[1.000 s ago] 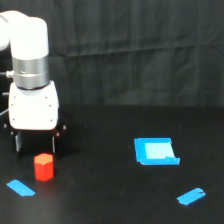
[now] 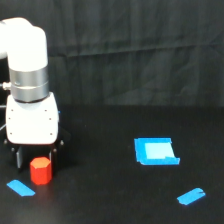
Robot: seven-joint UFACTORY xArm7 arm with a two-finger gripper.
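A small red block (image 2: 40, 171) stands on the black table at the lower left of the camera view. My gripper (image 2: 36, 158) is low, right at the block, with its dark fingers (image 2: 18, 155) spread apart. The fingertips are hard to make out against the dark background, and I cannot tell if either one touches the block. A blue square with a white middle (image 2: 158, 151) lies flat on the table to the right.
One blue strip (image 2: 20, 188) lies just left of the red block, and another blue strip (image 2: 190, 196) is near the lower right. Bare table fills the space between the block and the blue square. A dark curtain (image 2: 130, 60) hangs behind.
My gripper has come down to the red block. The block sits slightly farther left and lower in the view than before. The blue pieces have not moved.
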